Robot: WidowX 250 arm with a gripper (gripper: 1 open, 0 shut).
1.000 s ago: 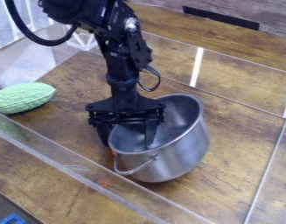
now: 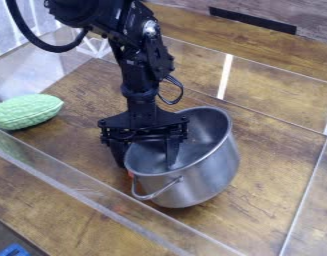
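Note:
The black arm reaches down from the top of the camera view to a large steel pot (image 2: 199, 175), which has a wire handle on its front side. The gripper (image 2: 147, 148) is low at the pot's mouth, over its left part, with its lower parts inside. Whether its fingers are open or shut, and on what, is hidden. A small bit of red shows at the pot's lower left, mostly hidden.
A green corn-shaped object (image 2: 24, 111) lies at the left. The wooden table (image 2: 273, 190) is clear at the right and back. Clear panel edges cross the front left and right, and something blue sits in the bottom left corner.

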